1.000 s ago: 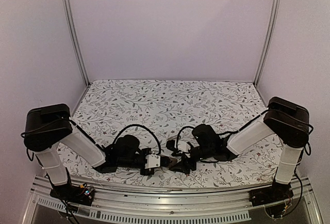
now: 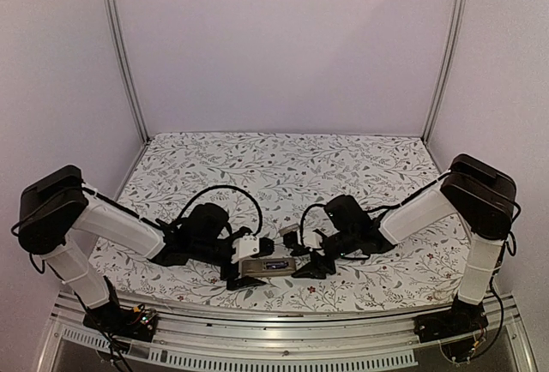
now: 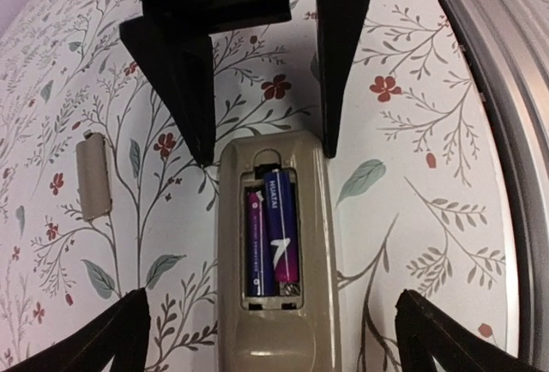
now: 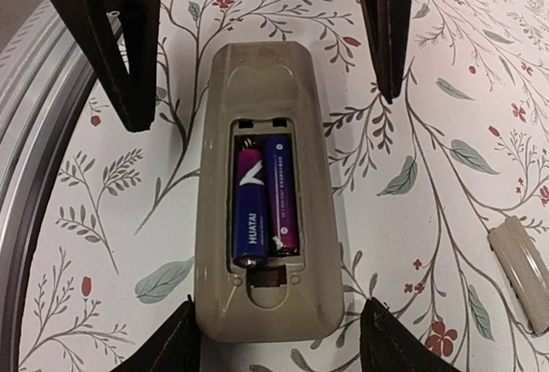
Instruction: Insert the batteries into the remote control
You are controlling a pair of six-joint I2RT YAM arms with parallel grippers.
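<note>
The grey remote control (image 2: 268, 269) lies back-up on the floral surface, its battery compartment uncovered. Two purple batteries are inside; in the left wrist view one (image 3: 281, 226) sits raised at an angle over the other. My left gripper (image 2: 242, 273) is open at the remote's left end, seen at the bottom edge of the left wrist view. My right gripper (image 2: 306, 265) stands at the right end with fingers apart and the remote's end between them. The detached battery cover (image 3: 93, 175) lies beside the remote, toward the back.
The metal table edge (image 2: 274, 321) runs close in front of the remote. The back of the surface (image 2: 283, 158) is clear, with walls around it.
The left arm has moved back from the front edge, and both grippers have drawn a little apart, exposing more of the remote. The right arm has shifted slightly rightward.
</note>
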